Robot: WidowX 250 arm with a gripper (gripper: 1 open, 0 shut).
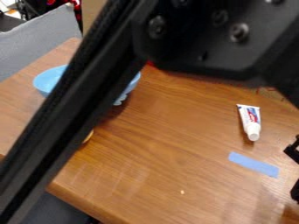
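Observation:
A blue plastic bowl (51,77) sits at the left of the wooden table, partly hidden behind the black arm. A yellow object is almost wholly hidden by the arm, just below the bowl. A white toothpaste tube (250,122) lies upright in the image at the right, above a strip of blue tape (253,164). The gripper is mostly out of frame at the right edge, with only black edges showing; its fingers cannot be made out.
The dark arm fills the top and crosses the left diagonally. A grey cloth-like surface (24,48) lies at the upper left beyond the table edge. The middle and front of the table are clear.

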